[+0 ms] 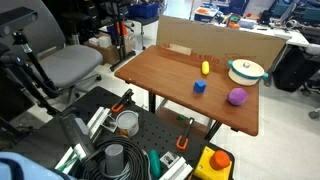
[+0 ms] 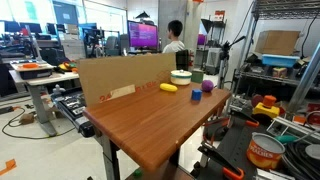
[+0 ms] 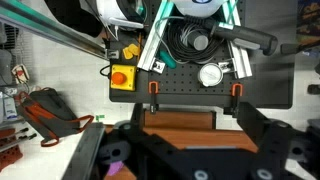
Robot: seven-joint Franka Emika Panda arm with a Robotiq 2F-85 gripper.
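In the wrist view my gripper is open, its dark fingers far apart at the lower left and lower right, with nothing seen between them. It looks down over the near edge of the wooden table. On that table (image 1: 165, 72) are a yellow object (image 1: 205, 67), a small blue block-like object (image 1: 199, 86), a purple ball (image 1: 237, 96) and a white pot (image 1: 246, 70) with teal handles. The yellow object (image 2: 167, 87), blue object (image 2: 196, 95) and pot (image 2: 181, 76) also show from the other side. None of them but the purple ball is visible in the wrist view.
A tan upright panel (image 1: 220, 43) closes off the table's far side. Beside the table, the black robot bench carries coiled cable (image 3: 190, 40), a tin (image 3: 210, 75) and a yellow box with a red-orange button (image 1: 218, 160). The table's left half is bare.
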